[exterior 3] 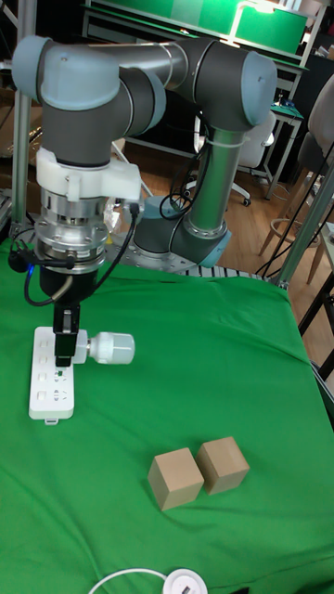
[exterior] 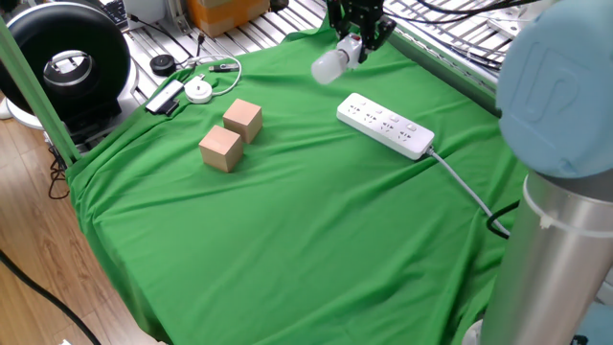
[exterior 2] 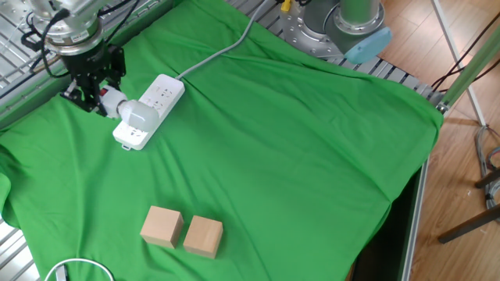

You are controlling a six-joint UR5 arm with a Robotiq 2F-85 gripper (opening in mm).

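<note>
A white bulb (exterior: pixel 330 67) hangs in the air, held by its base end; in exterior view 1 it points down to the left. My gripper (exterior: pixel 356 44), black and near the top edge there, is shut on that base. A white power strip (exterior: pixel 385 126) with a row of sockets lies on the green cloth, apart from the bulb in that view. Seen from above in exterior view 2, the bulb (exterior 2: pixel 142 116) overlaps the strip (exterior 2: pixel 162 95) only by line of sight. Exterior view 3 shows the gripper (exterior 3: pixel 64 355) in front of the strip (exterior 3: pixel 49 401), with the bulb (exterior 3: pixel 112 347) sideways.
Two wooden cubes (exterior: pixel 222 149) stand close together on the cloth. A white round charger (exterior: pixel 198 90) with its cable lies near the cloth's edge. The strip's grey cord (exterior: pixel 466 189) runs toward the arm's base. Much of the green cloth (exterior: pixel 287 249) is bare.
</note>
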